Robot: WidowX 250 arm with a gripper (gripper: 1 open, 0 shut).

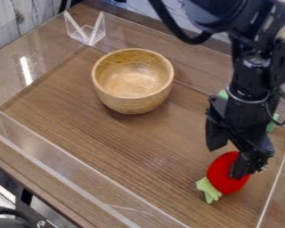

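Note:
My gripper (pixel 235 147) is open at the right of the view, its fingers pointing down just above a red round object (pixel 227 175) with a pale green end lying on the wooden table (pixel 97 160). The fingers partly overlap the red object in this view, so whether they touch it I cannot tell.
A wooden bowl (pixel 132 81) stands at the upper middle left. A clear plastic piece (pixel 83 28) is at the back left. Something green (pixel 231 117) shows behind the arm at the right. The left and middle foreground of the table is clear.

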